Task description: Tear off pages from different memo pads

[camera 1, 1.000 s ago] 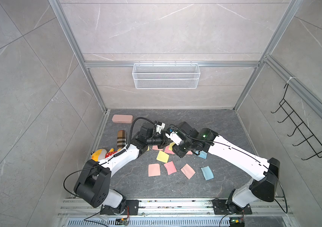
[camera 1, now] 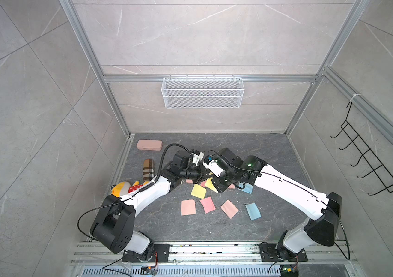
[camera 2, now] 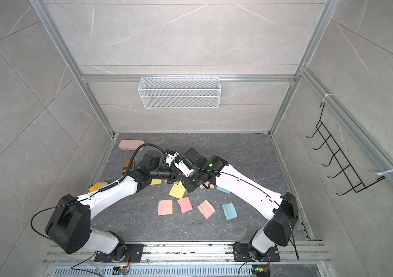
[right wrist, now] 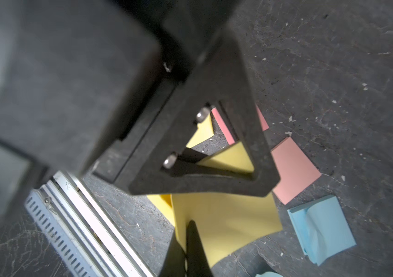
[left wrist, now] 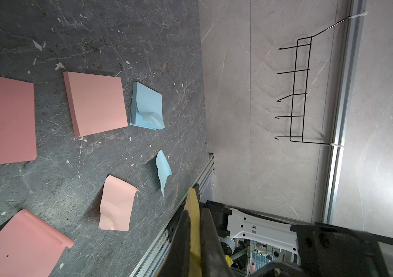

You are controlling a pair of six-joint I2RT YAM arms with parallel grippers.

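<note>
A yellow page hangs by my left gripper, whose fingers are shut on it; in the left wrist view it appears edge-on as a narrow strip. Shut too, the tips of my right gripper meet that page near its edge; no clear grip shows. The left gripper's black frame covers much of the right wrist view. A salmon pad [left wrist: 96, 102] and a blue pad [left wrist: 148, 106] with a curled top sheet lie on the table, beside a pink pad [left wrist: 5, 120]. The top views hide both sets of fingertips.
Loose pages lie toward the front: yellow [camera 1: 198, 191], salmon [camera 1: 188, 207], pink [camera 1: 207, 204], another salmon page [camera 1: 229, 208] and blue [camera 1: 252, 211]. A pink case [camera 1: 149, 145] and a brown striped object [camera 1: 148, 169] sit at left. The back right is bare.
The yellow page between the grippers shows larger from above. Both grippers have shifted only slightly; the loose pages lie where they were.
</note>
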